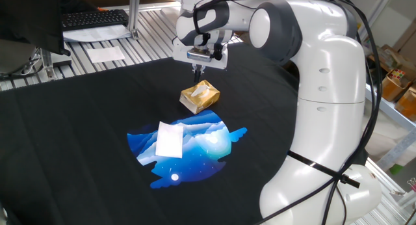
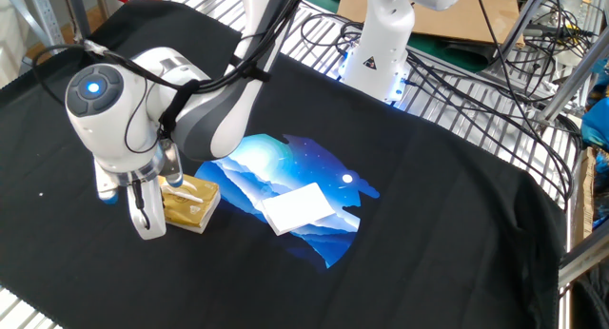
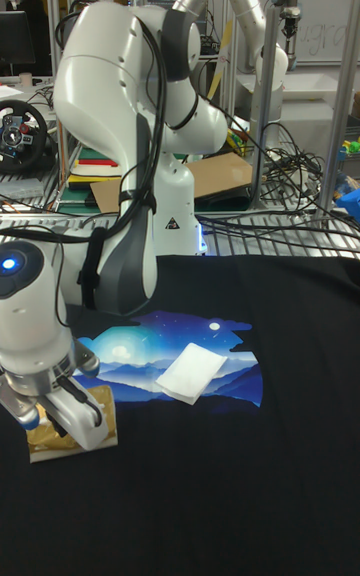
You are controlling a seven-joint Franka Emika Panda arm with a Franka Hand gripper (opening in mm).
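A gold tissue pack [image 1: 207, 98] lies on the black cloth, a bit of white tissue [image 1: 200, 90] showing at its top. Just behind the pack in exterior view 1, my gripper [image 1: 197, 78] points down. Exterior view 2 shows the gripper [image 2: 144, 220] over the near left side of the pack [image 2: 193, 203], partly covering it. The fingers are seen edge-on or overlapped, so their gap is hidden. On the blue night-sky mat [image 1: 218, 145] rests a flat white sheet [image 1: 169, 140], also visible as the sheet [image 3: 192, 372] in exterior view 3.
The black cloth [image 1: 71, 153] is bare around the mat and the pack. A keyboard [image 1: 94, 19] and a paper [image 1: 106, 54] lie on the slatted metal surface beyond. My own white arm's base [image 2: 379, 67] stands past the cloth with loose cables.
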